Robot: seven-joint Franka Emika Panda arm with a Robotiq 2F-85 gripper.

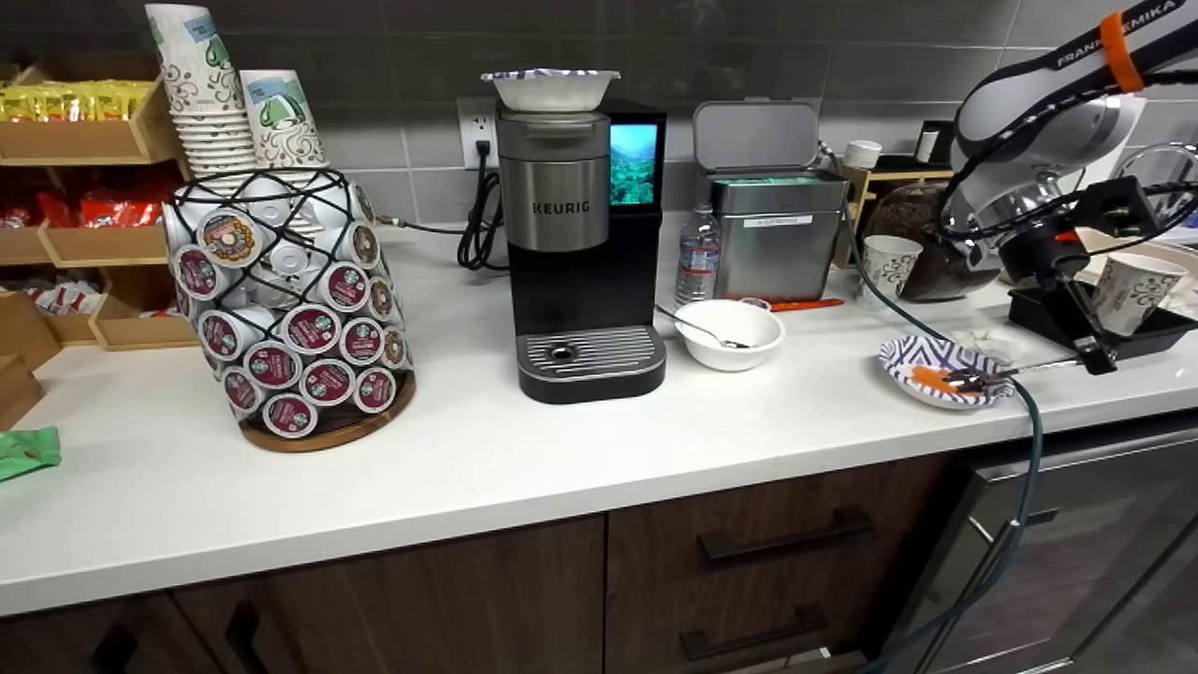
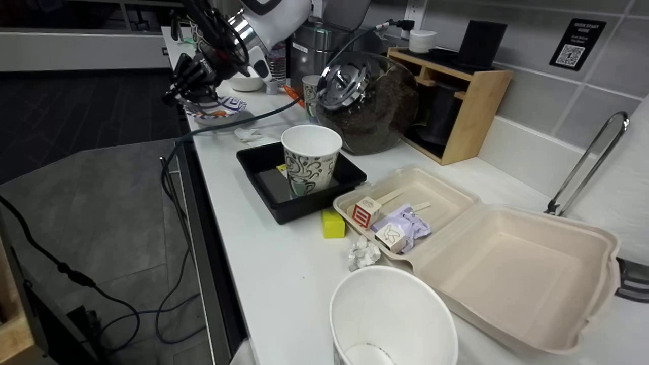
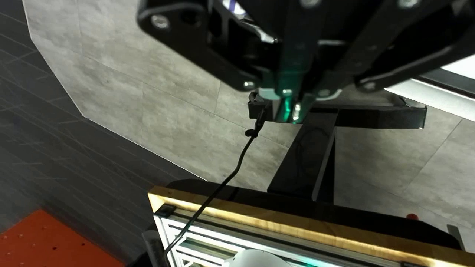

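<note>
My gripper (image 1: 1097,358) is shut on the handle end of a metal utensil (image 1: 1039,366), tilted over the right part of the counter. The utensil's dark head (image 1: 974,383) rests in a purple-and-white patterned bowl (image 1: 898,361); whether it is a fork or a spoon is unclear. Inside the bowl, an orange piece (image 1: 934,380) lies beside that head. In the wrist view the closed fingers (image 3: 287,104) appear above the floor, and a sliver of the bowl (image 3: 234,7) shows behind the linkage. From the second exterior side, the bowl (image 2: 228,107) sits near the counter's front edge.
A black tray (image 2: 258,176) holding a paper cup (image 2: 310,164) stands right of the bowl. A blue-green cable (image 1: 1034,449) crosses the counter beside the bowl. A white bowl (image 1: 730,354) with a spoon sits left, with clear counter between.
</note>
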